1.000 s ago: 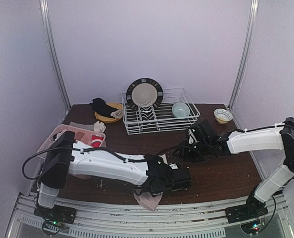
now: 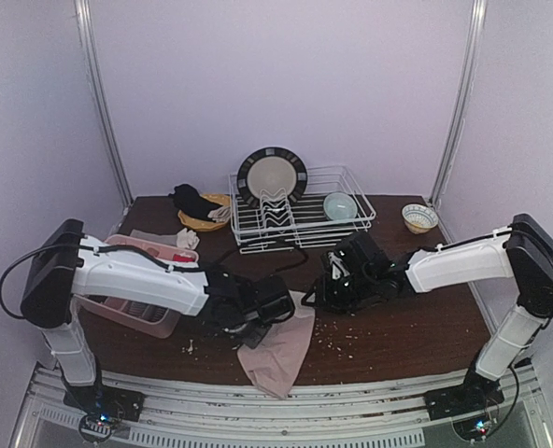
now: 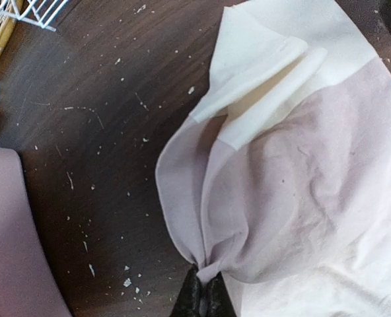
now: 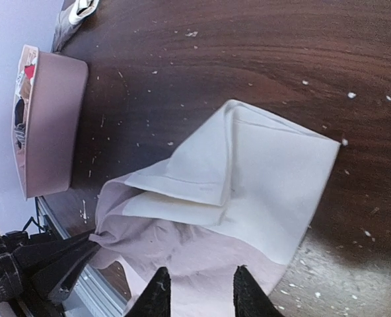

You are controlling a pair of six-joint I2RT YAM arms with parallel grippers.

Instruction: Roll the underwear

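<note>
The pale pink underwear (image 2: pixel 281 355) with a white band lies partly folded at the table's front middle. In the left wrist view the underwear (image 3: pixel 275 178) runs into the tips of my left gripper, which is shut on a bunched edge of the cloth. The right wrist view shows two white flaps of the underwear (image 4: pixel 268 165) folded over near the pinched side. My right gripper stands part open above the cloth, its two fingers apart with nothing gripped between them. From the top, the left arm hides part of the cloth.
A pink basket (image 2: pixel 155 322) with clothing stands at the left. Behind are a white dish rack (image 2: pixel 300 238) with a plate and bowl, a yellow dish (image 2: pixel 202 222) with dark cloth, and another bowl (image 2: pixel 419 218). The right of the table is clear apart from crumbs.
My left arm has swung left and back, uncovering more of the underwear. The right gripper has moved left, closer to the cloth's far edge.
</note>
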